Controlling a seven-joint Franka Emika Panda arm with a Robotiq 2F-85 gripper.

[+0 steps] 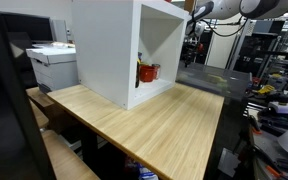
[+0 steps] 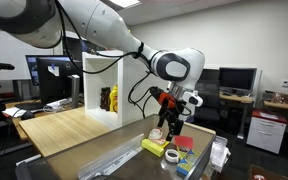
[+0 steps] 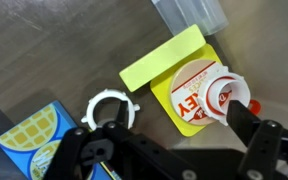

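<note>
In the wrist view my gripper is open, its dark fingers spread wide with nothing between them. Ahead of its right finger lies a yellow piece with a round printed label; a white ring stands on it. A second white ring lies flat on the table near the left finger. Just beyond the label is a yellow bar. From outside, the gripper hangs above these things.
A blue and yellow box lies at the lower left of the wrist view. Clear plastic containers lie on the dark table. A white shelf stands on the wooden table, whose front is clear.
</note>
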